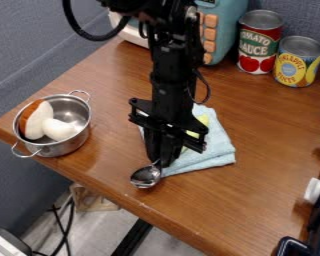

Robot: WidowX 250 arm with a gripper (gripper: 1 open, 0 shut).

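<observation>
The black gripper reaches down over a light blue cloth near the middle of the table. A metal ladle or large spoon rests with its bowl just in front of the fingertips, its handle running up toward them. Whether the fingers are shut on the handle is hard to tell. The spoon's yellow handle on the cloth is mostly hidden by the arm.
A steel pot with white and orange items is at the left. A tomato sauce can, a yellow can and a turquoise appliance stand at the back. A dark appliance borders the right.
</observation>
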